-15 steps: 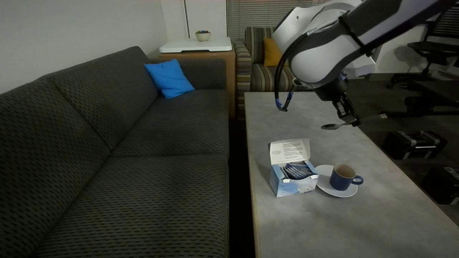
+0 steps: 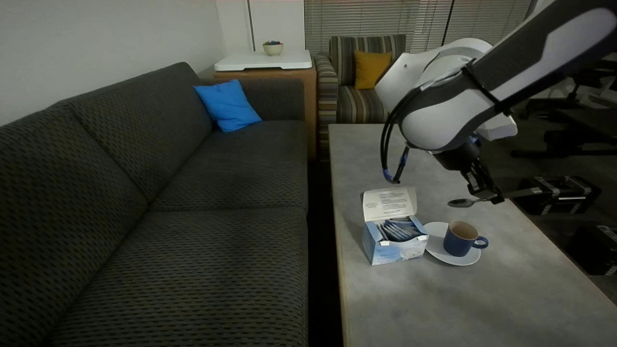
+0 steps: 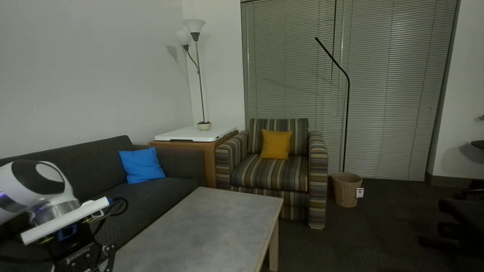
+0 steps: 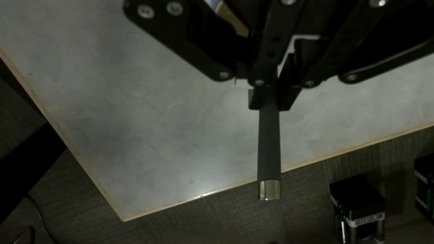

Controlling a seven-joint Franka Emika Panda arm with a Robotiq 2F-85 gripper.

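Note:
My gripper (image 2: 493, 196) is shut on a spoon (image 2: 461, 203), held above the table behind the cup as exterior view 1 looks. The spoon's metal bowl points left, and its handle sticks out to the right past the fingers. In the wrist view the dark handle (image 4: 269, 146) with a silver end comes out from between the fingers. A dark blue cup (image 2: 458, 243) stands upright on a white saucer (image 2: 468, 260). Touching or close beside the saucer, a blue-and-white box (image 2: 399, 252) stands with its lid up and several packets (image 2: 399, 230) inside.
The grey table (image 2: 416, 306) is clear in front of the box and saucer. A long sofa (image 2: 231, 260) runs along its left side. Black cases (image 2: 558, 193) rest on the floor beyond the right edge.
The gripper has moved lower and slightly right in exterior view 1, carrying the spoon closer to the cup. Cup, saucer and box have stayed put.

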